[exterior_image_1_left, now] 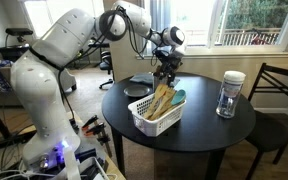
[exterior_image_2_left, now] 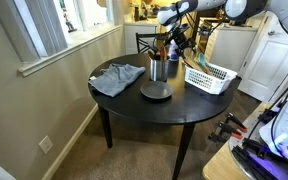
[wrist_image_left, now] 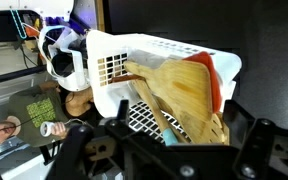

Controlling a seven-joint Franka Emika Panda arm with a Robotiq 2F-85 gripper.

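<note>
A white slatted basket (exterior_image_1_left: 156, 127) stands on the dark round table and holds wooden utensils (exterior_image_1_left: 160, 101) and a teal utensil (exterior_image_1_left: 178, 97). Above the basket's far end hangs my gripper (exterior_image_1_left: 167, 80). In the wrist view the gripper is open, its black fingers (wrist_image_left: 242, 168) spread on either side of a broad wooden utensil (wrist_image_left: 184, 88). Something red shows beside that wood inside the basket (wrist_image_left: 112, 52). Whether a finger touches the wood I cannot tell.
A white-lidded canister (exterior_image_1_left: 230, 94) stands toward the table's right side. In the second exterior view, a dark plate (exterior_image_2_left: 156, 90), a grey-blue cloth (exterior_image_2_left: 116, 79) and a metal container (exterior_image_2_left: 158, 69) share the table. The table's near right part is clear.
</note>
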